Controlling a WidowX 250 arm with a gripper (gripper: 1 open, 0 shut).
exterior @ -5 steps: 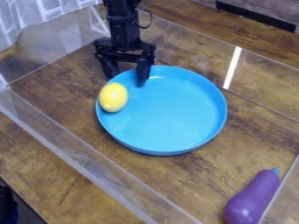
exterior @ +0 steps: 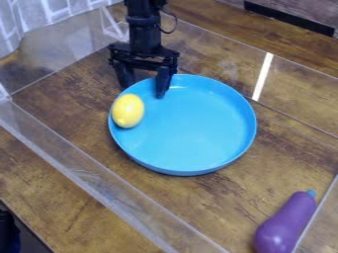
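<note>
A blue round plate point(exterior: 192, 133) rests on the wooden surface, with a yellow lemon-like object point(exterior: 128, 111) at its left side. My black gripper point(exterior: 144, 76) is at the plate's upper left rim, fingers spread open, with nothing clear between them. A purple eggplant point(exterior: 286, 224) lies at the bottom right, apart from the plate.
Clear plastic walls run along the left and right edges of the wooden surface point(exterior: 211, 208). Bare wood lies below the plate and to its right.
</note>
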